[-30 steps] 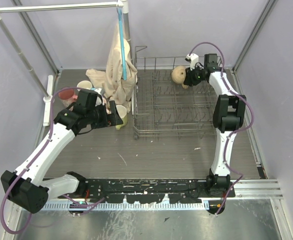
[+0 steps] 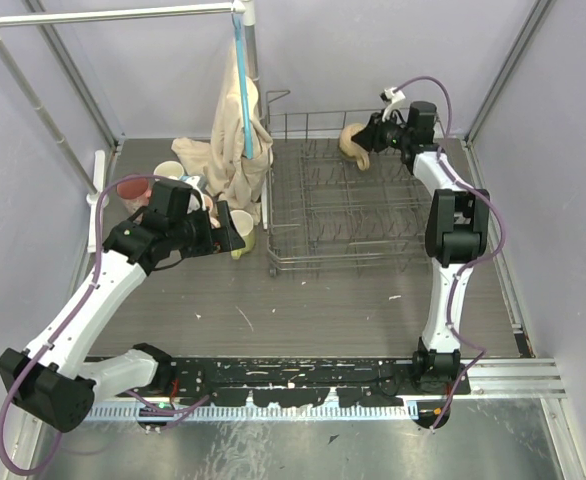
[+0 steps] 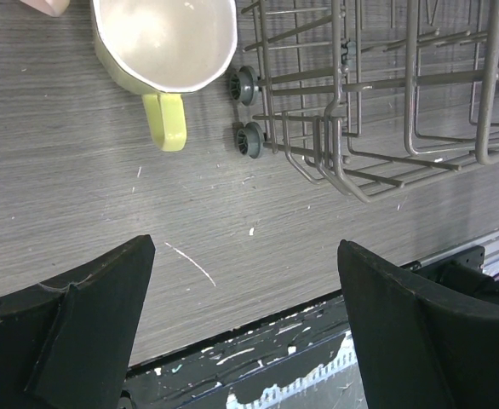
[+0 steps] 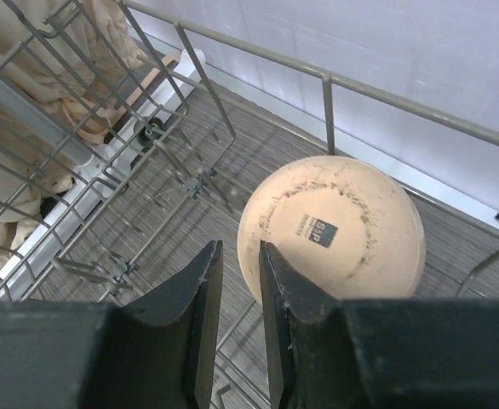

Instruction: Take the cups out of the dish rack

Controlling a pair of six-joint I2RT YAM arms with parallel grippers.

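A beige cup point(image 2: 351, 147) lies at the back of the wire dish rack point(image 2: 348, 258), bottom facing up in the right wrist view point(image 4: 335, 226). My right gripper point(image 2: 371, 136) is right at it, fingertips close together over its near side; whether they grip it is unclear. My left gripper point(image 2: 225, 234) stands open above the left floor area, beside a white cup with a green handle point(image 3: 160, 47) just outside the rack. More cups, among them a red one point(image 2: 133, 188), stand further left, partly hidden by the left arm.
A hanging beige cloth point(image 2: 243, 130) on a white frame borders the rack's left side. Grey walls enclose the back and sides. The dark floor in front of the rack is clear.
The cup in the rack has tipped and shifted slightly left, and my right gripper has shifted slightly with it. The left arm is unmoved.
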